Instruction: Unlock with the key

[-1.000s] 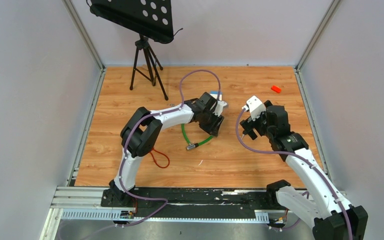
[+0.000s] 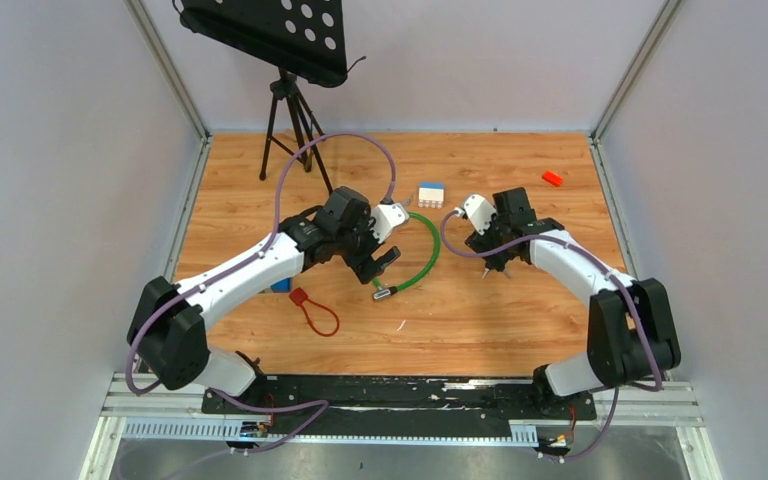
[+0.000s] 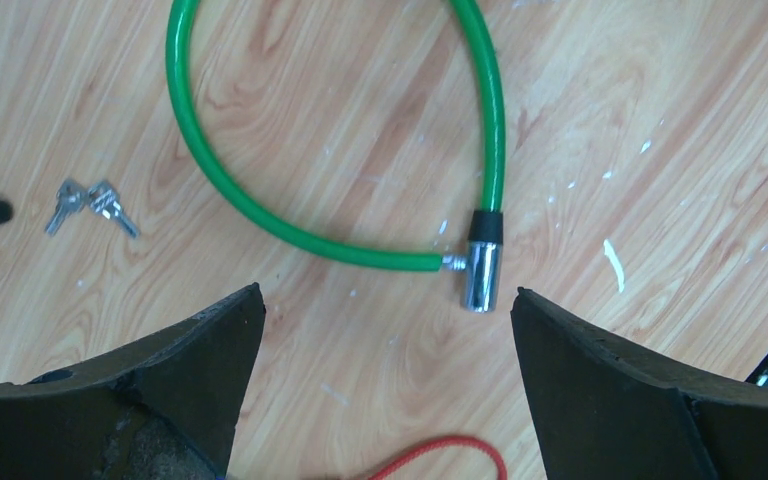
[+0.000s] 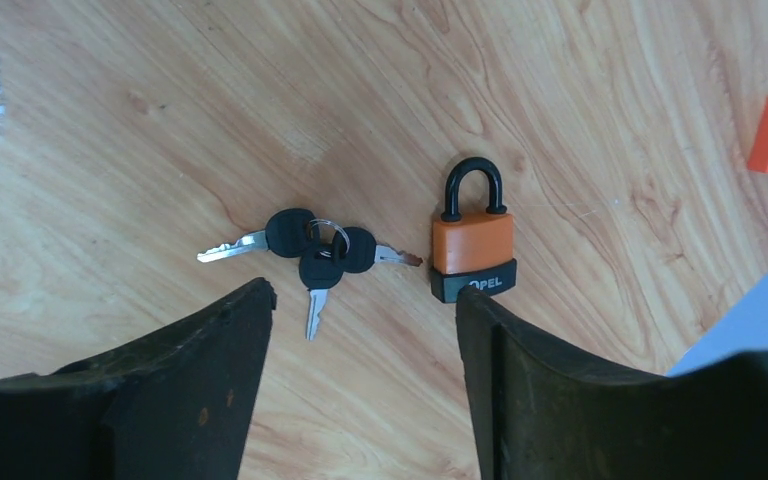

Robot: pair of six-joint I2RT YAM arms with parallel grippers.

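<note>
An orange padlock (image 4: pixel 472 245) with a black shackle lies flat in the right wrist view. Left of it, three black-headed keys (image 4: pixel 321 266) share one ring, one key tip almost at the padlock's side. My right gripper is part open above them, nothing between its fingers. In the left wrist view, a green cable lock (image 3: pixel 305 238) forms a loop, its bar seated at the silver lock cylinder (image 3: pixel 482 275). Two small silver keys (image 3: pixel 92 206) lie to its left. My left gripper is open and empty above the table.
A red-orange block (image 2: pixel 552 178) lies at the back right, and a white-and-blue block (image 2: pixel 430 195) at the back middle. A red cord loop (image 2: pixel 322 318) rests at the front left. The black stand (image 2: pixel 295 100) rises at the back left. The front middle is largely clear.
My left gripper has gone from shut to open and moved left, off the cable lock's right side. The right gripper has shifted a little left, its arm drawing in from the front right.
</note>
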